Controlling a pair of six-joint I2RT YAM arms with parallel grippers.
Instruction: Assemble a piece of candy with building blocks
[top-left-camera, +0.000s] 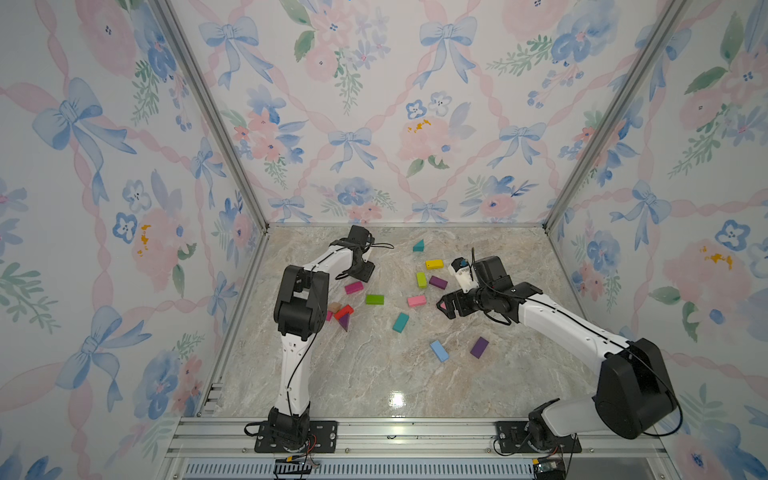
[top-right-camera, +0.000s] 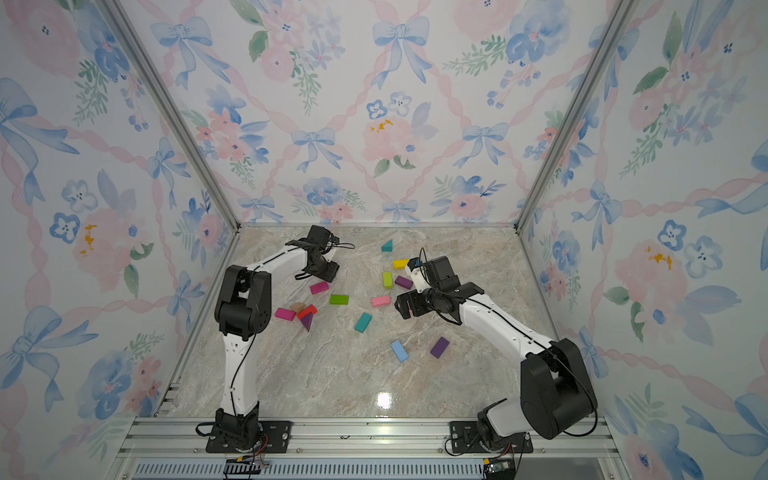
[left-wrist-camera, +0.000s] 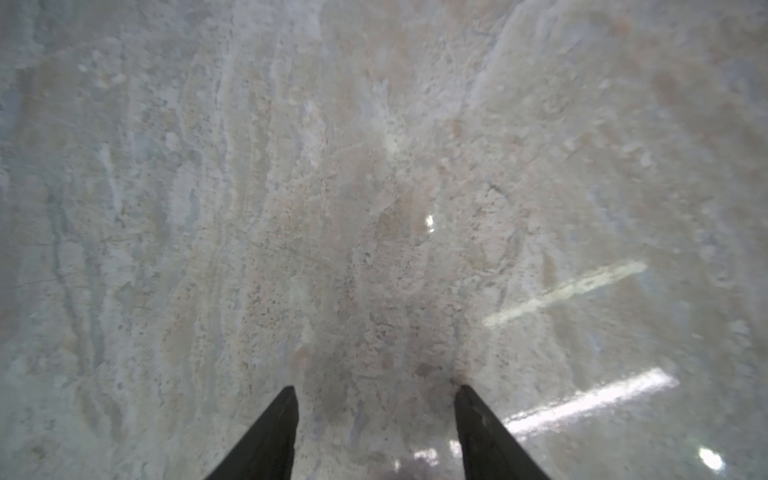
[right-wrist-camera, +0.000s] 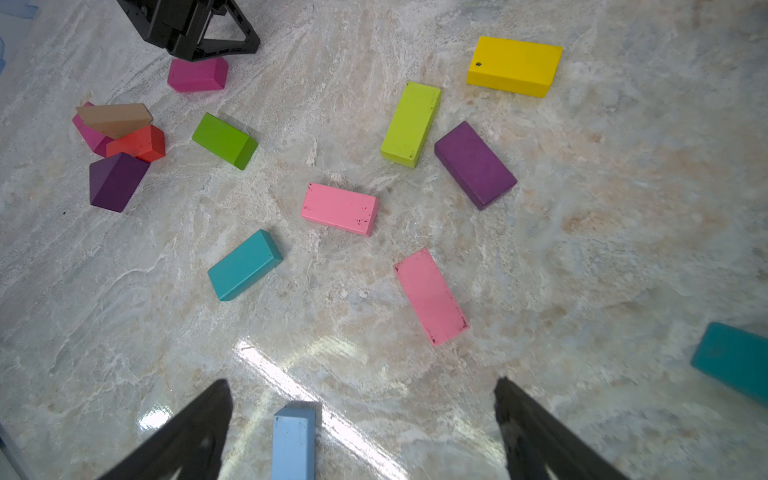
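A magenta block (top-left-camera: 354, 287) lies just in front of my left gripper (top-left-camera: 364, 273) at the back left. In the left wrist view the left fingers (left-wrist-camera: 272, 436) stand apart over bare marble, no block between them. My right gripper is open and empty above the table; ahead of its fingers (right-wrist-camera: 524, 424) lies a pink block (right-wrist-camera: 432, 296). A second pink block (right-wrist-camera: 340, 209), a purple block (right-wrist-camera: 475, 165), a lime block (right-wrist-camera: 411, 124), a yellow block (right-wrist-camera: 514, 65), a green block (right-wrist-camera: 225, 141) and a teal block (right-wrist-camera: 245, 265) lie separately around it.
At the left, a red block (right-wrist-camera: 138, 144), a brown block (right-wrist-camera: 116, 119), a dark purple wedge (right-wrist-camera: 117, 181) and another magenta block (top-right-camera: 285, 314) are clustered. A light blue block (top-left-camera: 439, 350) and a purple block (top-left-camera: 479, 347) lie in front. The front left table is clear.
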